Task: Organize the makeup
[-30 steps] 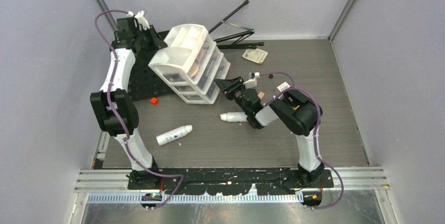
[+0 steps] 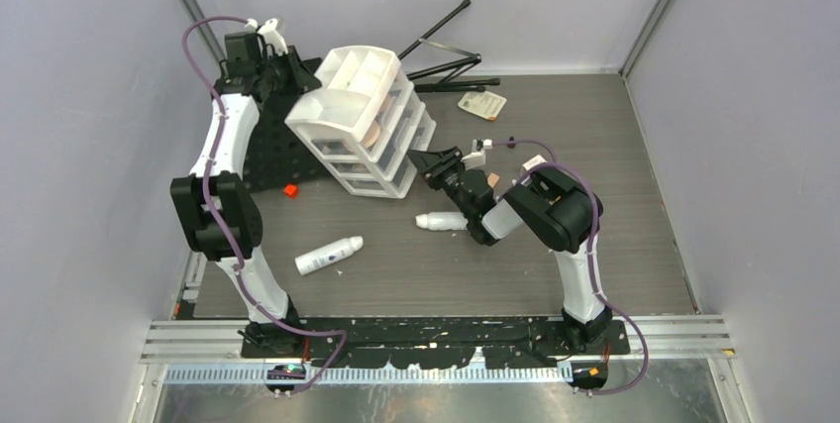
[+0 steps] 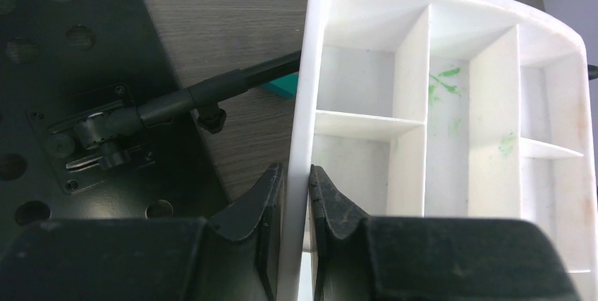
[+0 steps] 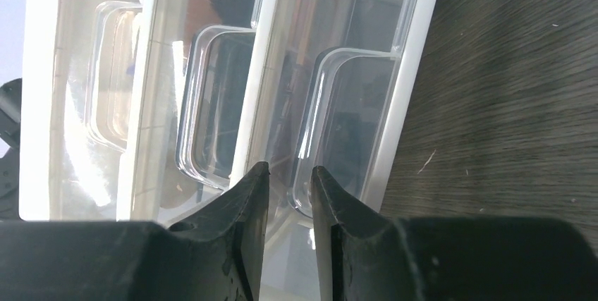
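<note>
A white plastic drawer organizer (image 2: 342, 111) with a divided top tray (image 3: 361, 75) and clear drawers (image 4: 352, 125) stands at upper middle, turned at an angle. My left gripper (image 2: 310, 76) is shut on the tray's back-left rim, which runs between its fingers in the left wrist view. My right gripper (image 2: 424, 160) is at the organizer's right side, shut on a clear drawer's handle lip in the right wrist view. Two white bottles (image 2: 327, 255) lie on the table in front.
A black perforated board (image 2: 272, 151) and folded black stand (image 2: 446, 71) lie behind. A red cube (image 2: 290, 190), a card (image 2: 482, 104) and small items lie around. The front middle and right table are mostly clear.
The organizer has shifted slightly to the right over the last second, with my left gripper moving along with it. The right gripper has barely moved.
</note>
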